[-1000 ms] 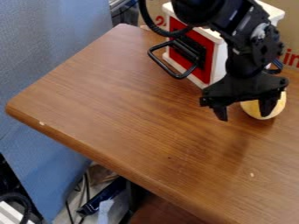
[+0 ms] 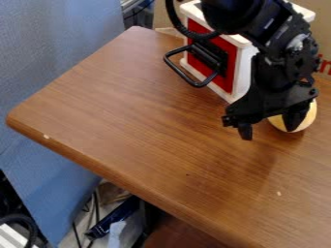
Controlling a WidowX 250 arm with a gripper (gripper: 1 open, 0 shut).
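Note:
My black gripper (image 2: 266, 118) hangs at the right of the wooden table, pointing down, with one fingertip in front of and the other to the left of a round cream-yellow object (image 2: 305, 116) that lies partly hidden behind it. Whether the gripper holds anything is hard to tell. Behind the arm stands a white box with a red front (image 2: 226, 82) and a black bar handle in front of it.
The wooden table (image 2: 123, 107) is bare across its middle and left side. A blue-grey fabric surface lies beyond the left edge. A cardboard box is at the back right, and cables and clutter sit below the table at lower left.
The arm and gripper have shifted very slightly; otherwise the scene looks the same.

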